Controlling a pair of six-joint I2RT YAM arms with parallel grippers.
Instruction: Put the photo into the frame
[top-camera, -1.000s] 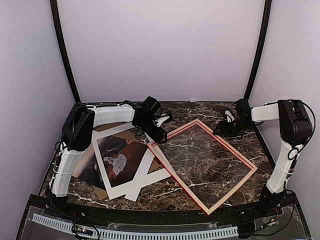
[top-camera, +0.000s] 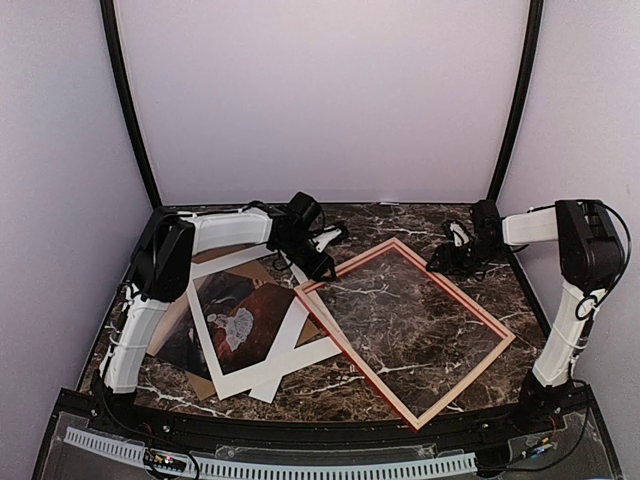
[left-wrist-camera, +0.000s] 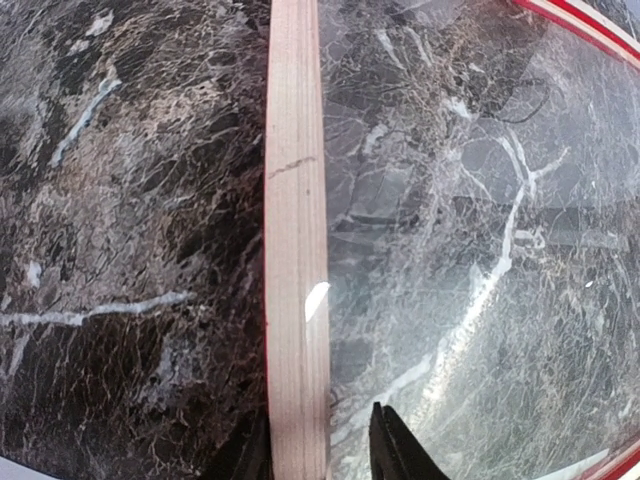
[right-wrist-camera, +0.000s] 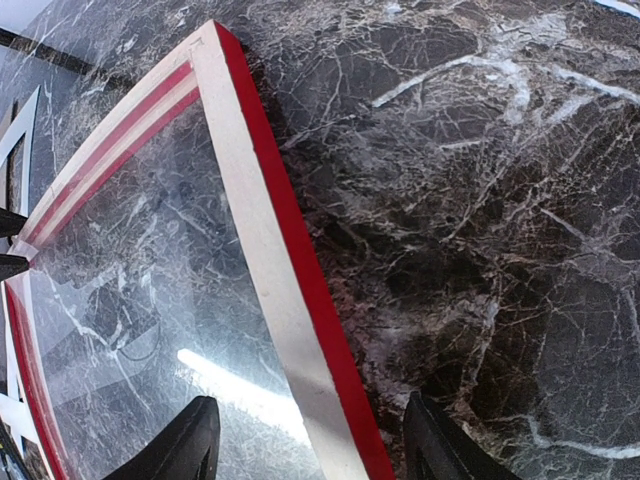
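An empty frame (top-camera: 478, 359) with pale, red-sided edges and a clear pane lies right of centre in the top view. Photos (top-camera: 247, 324) with white borders overlap at the left. My left gripper (top-camera: 322, 266) is low at the frame's upper-left edge; in the left wrist view its fingers (left-wrist-camera: 390, 440) straddle the pale strip (left-wrist-camera: 296, 230), part open. My right gripper (top-camera: 445, 258) is at the upper-right edge; in the right wrist view its open fingers (right-wrist-camera: 195, 440) stand either side of that edge.
Bare dark marble (top-camera: 400, 218) shows behind the frame and to its right. White walls bound the table at back and sides.
My left gripper has shifted very slightly at the frame's edge. The right arm and the frame look unmoved.
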